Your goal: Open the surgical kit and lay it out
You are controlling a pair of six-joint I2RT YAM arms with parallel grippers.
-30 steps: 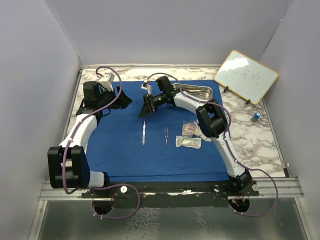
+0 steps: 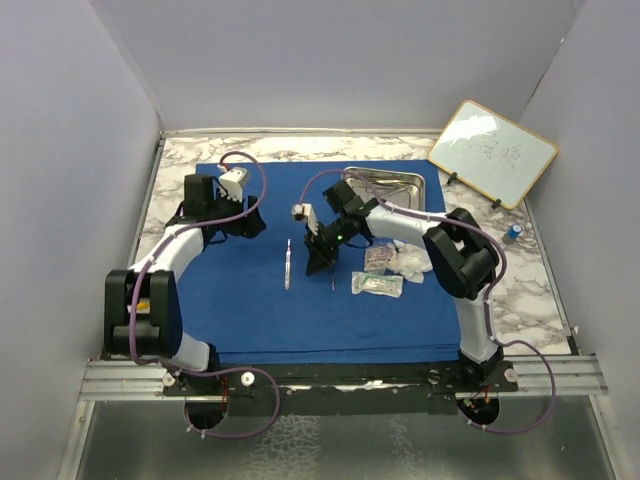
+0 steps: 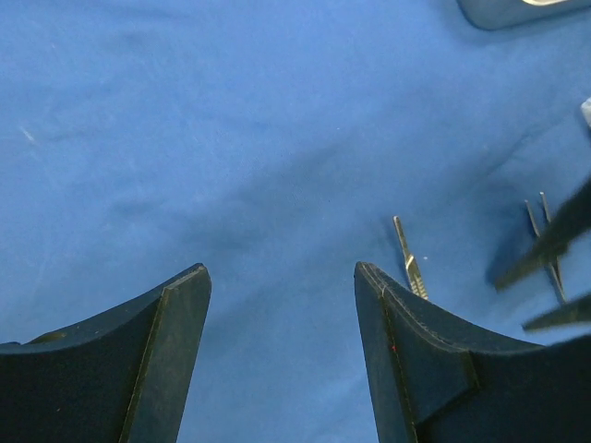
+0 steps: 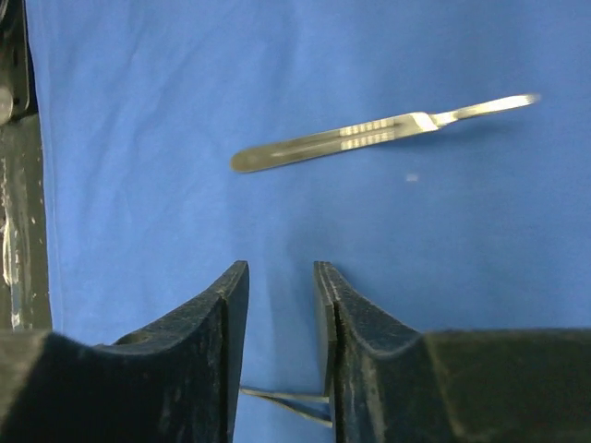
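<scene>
On the blue drape [image 2: 240, 310] lies a silver scalpel [image 2: 288, 265], seen lengthwise in the right wrist view too [image 4: 342, 138]. To its right are thin tweezers [image 2: 333, 282], their upper part covered by my right gripper [image 2: 320, 264] in the top view. In the right wrist view, the prongs of the tweezers [image 4: 277, 396] show low between that gripper's parted fingers, not gripped. My left gripper is part open over bare drape at the back left, its fingers apart and empty. A metal tray [image 2: 405, 189] stands at the back right.
A wrapped packet [image 2: 377, 284], a small clear pack [image 2: 379, 258] and crumpled white gauze [image 2: 411, 261] lie right of the tweezers. A whiteboard [image 2: 493, 150] and a blue-capped bottle [image 2: 512, 233] are off the drape. The drape's front left is clear.
My right gripper has gone from above the scalpel's tip to the tweezers. The left arm has shifted slightly forward. The instruments lie where they were.
</scene>
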